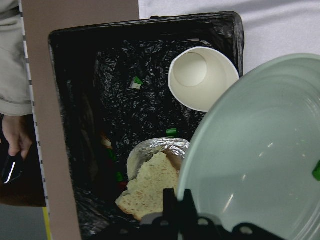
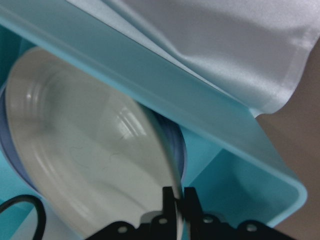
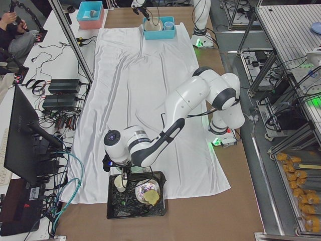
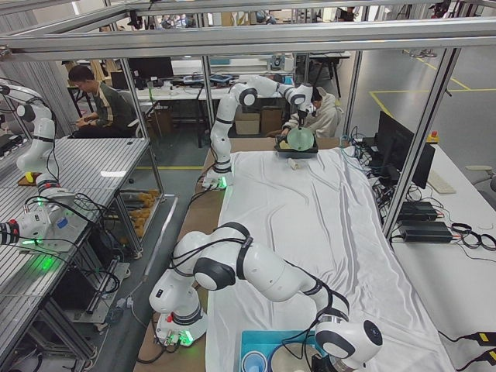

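Observation:
A black lined tray (image 1: 80, 130) holds a white paper cup (image 1: 197, 77), small green scraps and a foil dish (image 1: 150, 150) with a piece of bread (image 1: 145, 190). My left gripper is shut on the rim of a pale green plate (image 1: 255, 140), held tilted over the tray's side. In the right wrist view my right gripper is shut on the rim of a cream plate (image 2: 85, 140), which is in a blue bin (image 2: 240, 145), over a blue dish (image 2: 15, 160).
A white cloth (image 3: 140, 80) covers the middle of the table, mostly clear. Monitors and cables line one side. A person's hand (image 1: 17, 135) is beyond the table edge by the tray.

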